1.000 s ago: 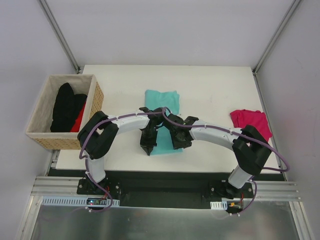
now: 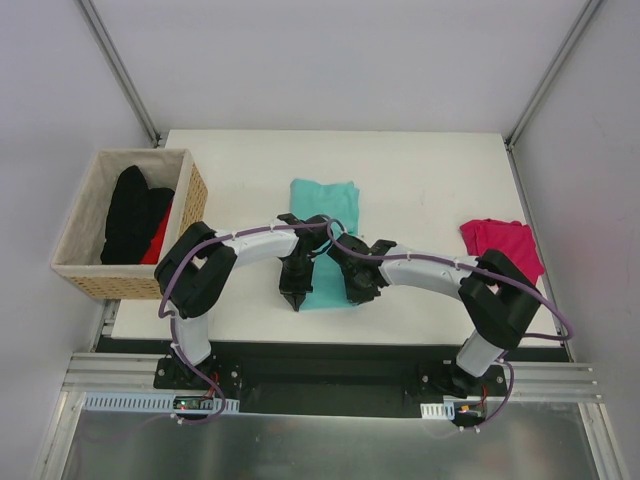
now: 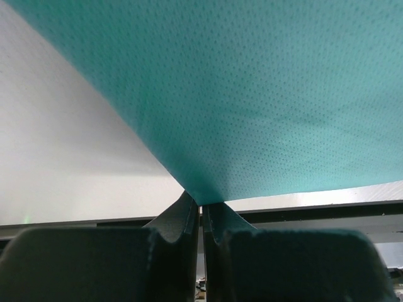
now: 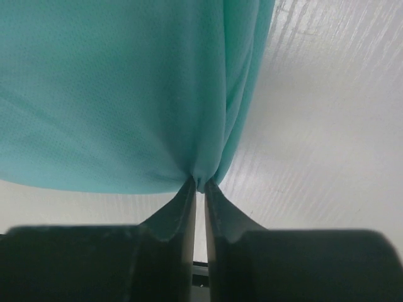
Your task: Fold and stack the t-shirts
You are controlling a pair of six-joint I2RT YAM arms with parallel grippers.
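Observation:
A teal t-shirt [image 2: 325,195] lies as a narrow folded strip down the middle of the table, its centre covered by both arms in the top view. My left gripper is shut on the shirt's near left corner, the cloth fanning out from its fingertips. At the near right corner, my right gripper has closed with a bunched pinch of teal cloth [image 4: 126,107] between its tips. Layered folds run along the shirt's right edge in the right wrist view.
A folded red t-shirt [image 2: 503,247] rests at the table's right edge. On the left stands a wicker basket [image 2: 187,215] holding dark and red clothing [image 2: 135,215]. The white table [image 2: 425,175] is bare at the back and between shirt and red one.
My right gripper has gathered the cloth at the near right corner. The left gripper keeps its grip, almost unmoved.

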